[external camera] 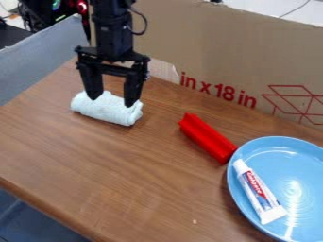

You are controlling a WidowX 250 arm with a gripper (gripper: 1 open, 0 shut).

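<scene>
My black gripper [113,95] is open, its two fingers lowered over a rolled white cloth [104,111] on the left part of the wooden table, one toward each end of it; whether they touch it I cannot tell. A red cylindrical object [206,136] lies to the right of the cloth. A toothpaste tube [258,189] rests on a blue plate [297,180] at the right.
A cardboard box [228,57] stands along the back of the table [127,180]. A grey padded edge [38,71] borders the left. The front middle of the table is clear.
</scene>
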